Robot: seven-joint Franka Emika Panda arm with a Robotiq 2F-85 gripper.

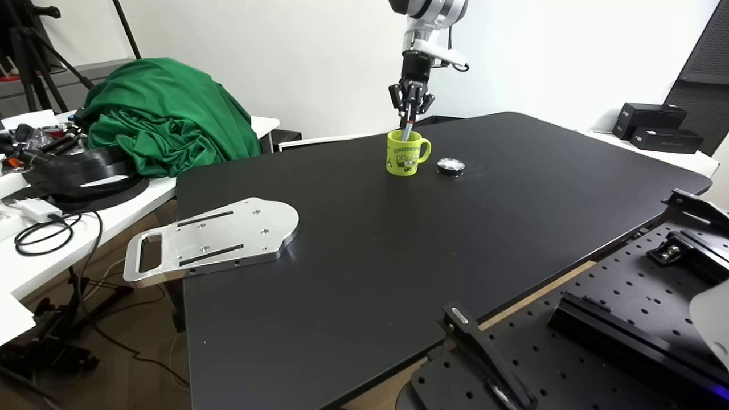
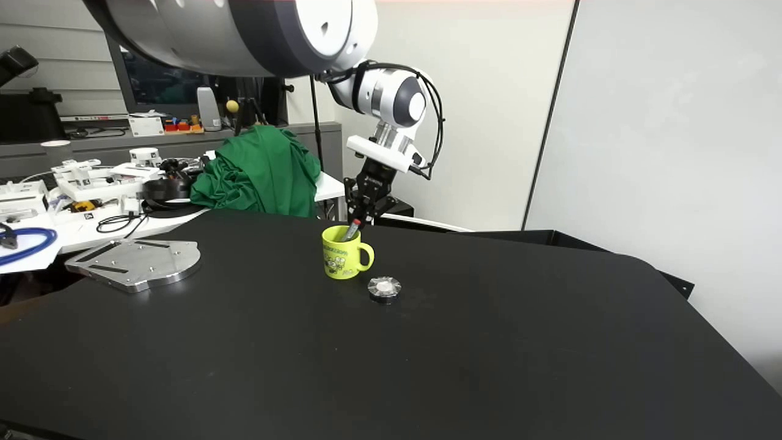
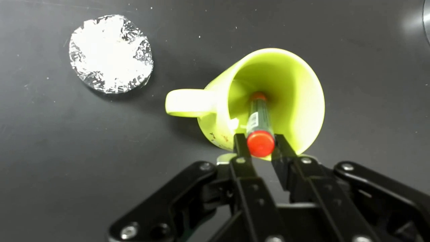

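Observation:
A yellow-green mug [image 1: 401, 158] stands upright near the far edge of the black table, its handle toward the foil-topped disc. Inside the mug a grey marker [image 3: 260, 119] with red ends leans, its upper end at the rim. My gripper is shut on the marker's upper end, one black finger [image 3: 240, 147] on each side of it. From the side, the gripper [image 2: 357, 212] sits just above the mug [image 2: 337, 263], with the marker [image 2: 352, 230] still reaching down into it; its lower end is hidden there by the mug wall.
Beside the handle lies a low round disc [image 1: 450, 167] topped with shiny foil. A silver metal plate [image 1: 225, 232] rests at the table's left edge, near a green cloth [image 1: 171, 116] on the side table. Much of the black table [image 1: 383, 273] is bare.

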